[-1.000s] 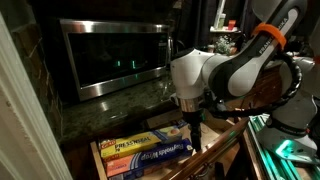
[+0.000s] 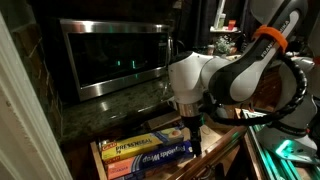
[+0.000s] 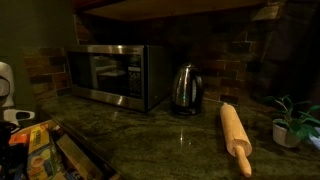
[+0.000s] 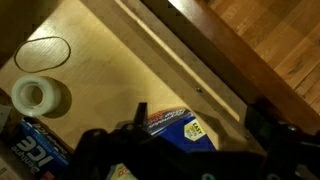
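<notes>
My gripper [image 2: 194, 145] points down over the right end of an open drawer [image 2: 105, 160], close to its front wall. In the wrist view the fingers of my gripper stand wide apart. The end of a blue box [image 4: 188, 130] with a yellow patch lies below, between them in the picture; nothing is gripped. From exterior view 1, the long blue "Reynolds Wrap" box [image 2: 150, 158] lies in front of a yellow box [image 2: 140, 142] in the drawer. The arm hides part of the boxes' right ends.
A roll of tape [image 4: 36, 95] and a thin loop [image 4: 42, 55] lie on the drawer floor. Above the drawer, the counter holds a microwave [image 3: 110, 75], a kettle [image 3: 187, 88], a rolling pin [image 3: 234, 135] and a potted plant [image 3: 292, 125]. The drawer's front wall [image 4: 200, 85] runs close beside my fingers.
In exterior view 1 the arm's white body has shifted slightly left over the drawer. The boxes look unmoved.
</notes>
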